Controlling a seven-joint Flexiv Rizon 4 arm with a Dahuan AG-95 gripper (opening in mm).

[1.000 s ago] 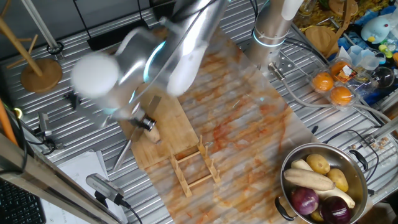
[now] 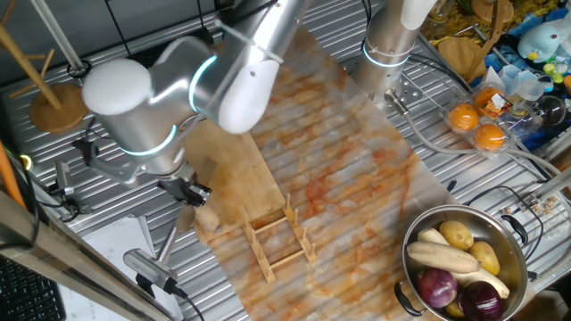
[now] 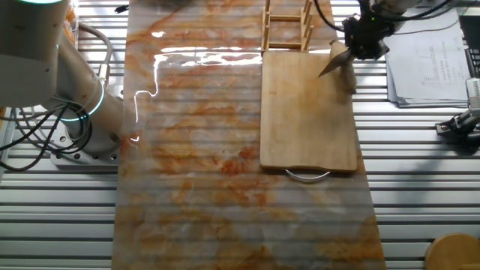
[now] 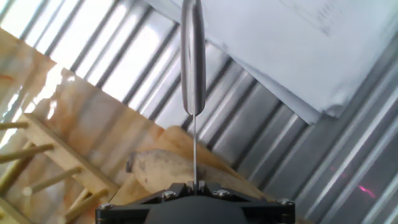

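Note:
My gripper (image 2: 198,193) is shut on a knife over the near-left edge of the wooden cutting board (image 2: 234,165). In the wrist view, the thin blade (image 4: 194,149) rises from between the fingers to a grey metal handle (image 4: 193,68) pointing away. The blade's pointed end (image 3: 334,63) reaches over the board in exterior view 2. Right beside the gripper, a pale, elongated root vegetable (image 4: 158,168) lies at the board's edge, partly hidden by the gripper and close to the blade. Whether blade and vegetable touch, I cannot tell.
A small wooden rack (image 2: 281,242) adjoins the board. At the right stands a steel pot (image 2: 413,234) of potatoes, pale roots and purple onions. Papers (image 3: 426,64) lie beyond the board's edge. The marbled mat (image 3: 195,202) has open room.
In exterior view 1, gripper and knife have moved down and left across the board. The vegetable has shifted the same way, from the board's surface to its edge. Rack and pot stay put.

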